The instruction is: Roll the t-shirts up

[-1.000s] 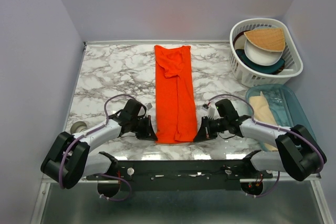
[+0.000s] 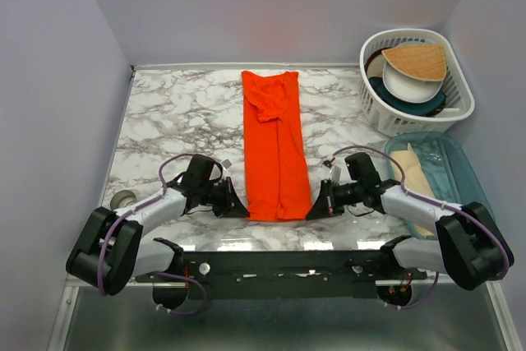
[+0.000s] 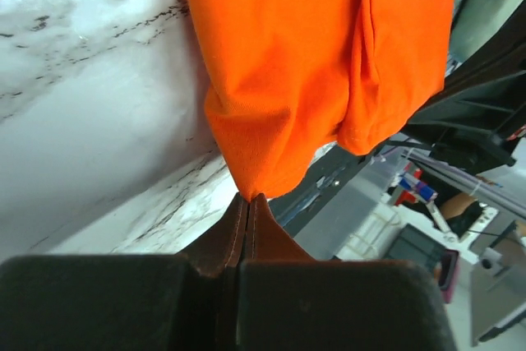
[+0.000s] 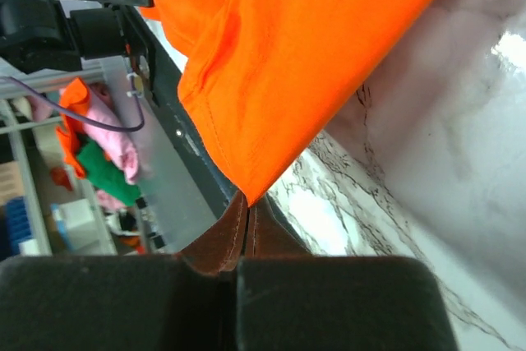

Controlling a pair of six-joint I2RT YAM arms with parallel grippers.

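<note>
An orange t-shirt, folded into a long narrow strip, lies lengthwise on the marble table, its far end bunched in a loose flap. My left gripper is at the near left corner. In the left wrist view the shirt's corner runs down into the shut fingertips of the left gripper. At the near right corner is my right gripper, and the right wrist view shows that corner pinched in its shut tips. Both corners look lifted a little off the table.
On the right, a white laundry basket holds a white bowl and other tableware, and a teal bin holds a beige cloth. A small round metal cup stands at the left. Bare marble flanks the shirt.
Both grippers have shifted slightly to the right along with the shirt's near edge. That edge sits a little farther from the table's front than about a second ago. The far end is unchanged.
</note>
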